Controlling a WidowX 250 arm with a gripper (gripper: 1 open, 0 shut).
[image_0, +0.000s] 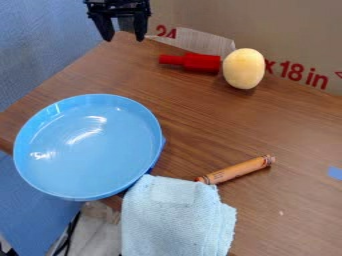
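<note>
My gripper (119, 34) hangs at the top left over the back of the wooden table, fingers apart and open, nothing seen between them. Right of it and lower lie a red cylindrical toy with a narrow red handle (191, 62), and a pale yellow oval object (243, 69). A large blue plate (88, 145) fills the left front. An orange crayon (237, 170) lies right of it, beside a folded light blue cloth (178, 223) at the bottom.
A cardboard wall (301, 35) with red print runs along the back. The middle and right of the table (267, 125) are clear apart from a small blue tape piece (334, 173). A blue surface borders the table at left.
</note>
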